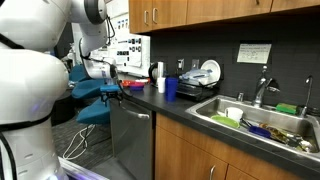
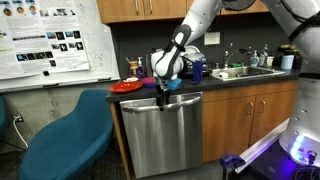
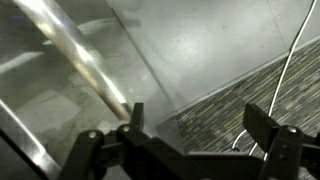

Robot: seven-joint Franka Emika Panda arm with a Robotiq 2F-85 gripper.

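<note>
The stainless dishwasher (image 2: pixel 165 140) stands under the counter with its long bar handle across the top of the front. In the wrist view the handle (image 3: pixel 70 50) runs diagonally down the left side, its lower end close to my left fingertip (image 3: pixel 137 117). My gripper is open, with no object between its fingers. From outside, the gripper (image 2: pixel 162 103) hangs pointing down in front of the upper door, near the handle. Whether a finger touches the bar cannot be told.
A white cable (image 3: pixel 290 60) lies on the dark carpet. Blue chairs (image 2: pixel 60 135) stand left of the dishwasher. Above it, the counter (image 1: pixel 215 122) holds a red plate (image 2: pixel 127 87), a blue container (image 1: pixel 171 88) and a sink (image 1: pixel 270 115) further along.
</note>
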